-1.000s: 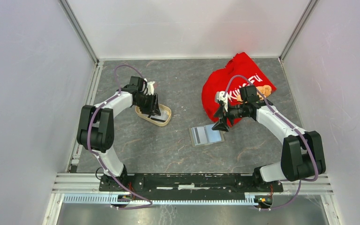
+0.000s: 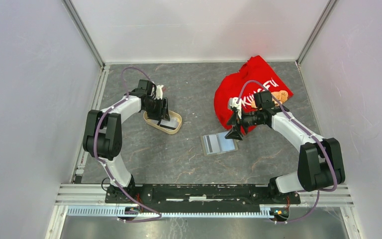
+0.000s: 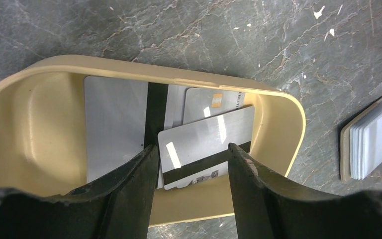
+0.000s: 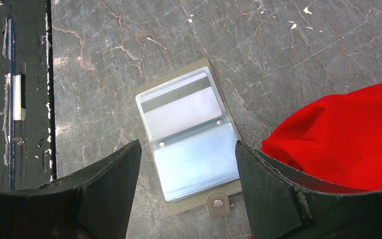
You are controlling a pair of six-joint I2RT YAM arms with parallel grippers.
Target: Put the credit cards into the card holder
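A beige oval tray (image 2: 148,124) holds several silver cards. In the left wrist view a striped card (image 3: 114,124) lies at the left of the pile, a card with a chip (image 3: 194,102) lies behind a front card (image 3: 199,137). My left gripper is low over the tray, fingers apart around the lower left part of the front card. The open card holder (image 4: 184,159), with clear sleeves and a snap tab, lies on the table, a striped card showing in one sleeve. My right gripper hangs open above it, nothing between its fingers.
A crumpled red cloth (image 2: 229,89) with white lettering covers the back right of the table, beside the holder. Bare table (image 2: 179,159) lies front-centre. White walls (image 2: 204,35) enclose the work area.
The left arm has shifted very slightly over the tray. The right arm, the tray and the holder look unchanged.
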